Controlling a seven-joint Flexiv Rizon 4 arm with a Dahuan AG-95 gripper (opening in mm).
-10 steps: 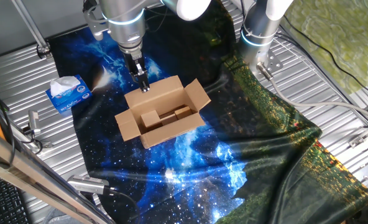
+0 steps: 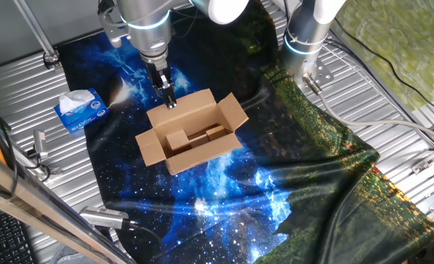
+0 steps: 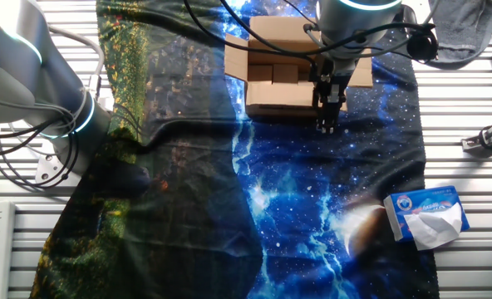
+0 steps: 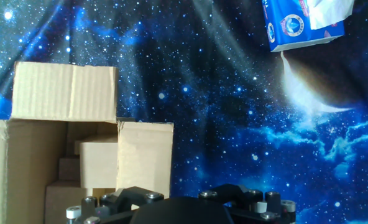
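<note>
An open cardboard box (image 2: 202,155) sits on the printed cloth, its flaps folded outward. Inside lie several smaller cardboard boxes, among them a pale one (image 4: 99,163) at the near corner and another (image 2: 215,132) toward the opposite end. My gripper (image 2: 171,105) points down over the edge of one long flap, outside the box's opening. In the second exterior view the gripper (image 3: 325,129) hangs beside the box, with no object visible at its tips. Only its dark linkages show along the bottom of the wrist view; the spacing of the fingertips is unclear.
A blue tissue box (image 2: 81,112) stands at the cloth's edge, well away from the cardboard box. My own arm's base (image 2: 305,44) rises on the other side. Folds run through the cloth (image 3: 196,224), and much of it is bare.
</note>
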